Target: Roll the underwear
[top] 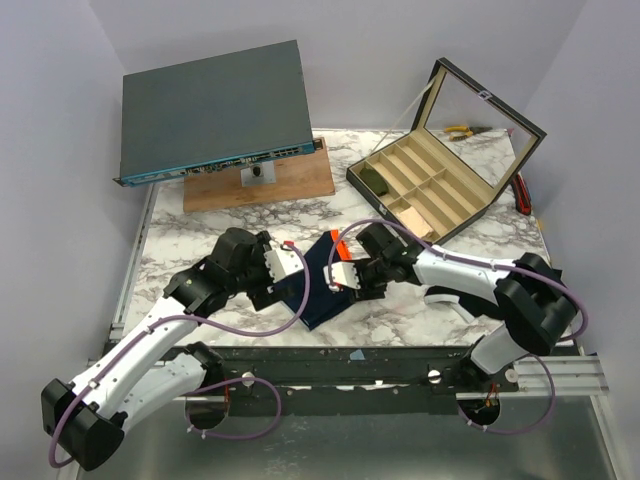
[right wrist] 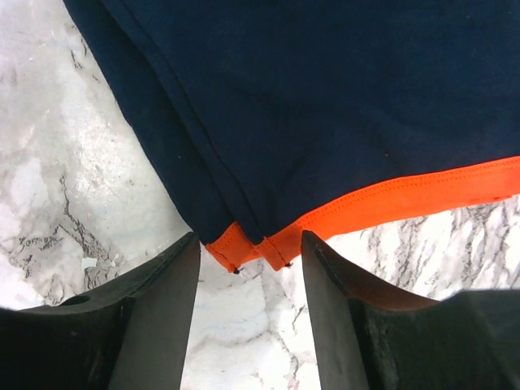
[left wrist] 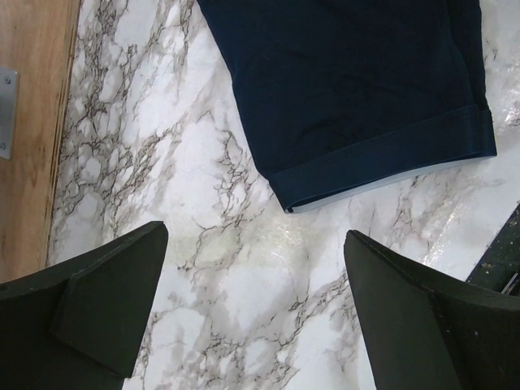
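The navy underwear [top: 315,280] with an orange waistband [right wrist: 414,195] lies folded on the marble table between my grippers. My left gripper stands open at its left, over bare marble, with the lower navy hem ahead of it in the left wrist view. My right gripper hovers over the folded orange band corner, fingertips apart on either side of it; whether they touch the cloth I cannot tell.
A wooden board [top: 200,195] with a raised dark panel stands at the back left. An open compartment box [top: 440,190] is at the back right. A dark cloth [top: 490,300] lies at the right.
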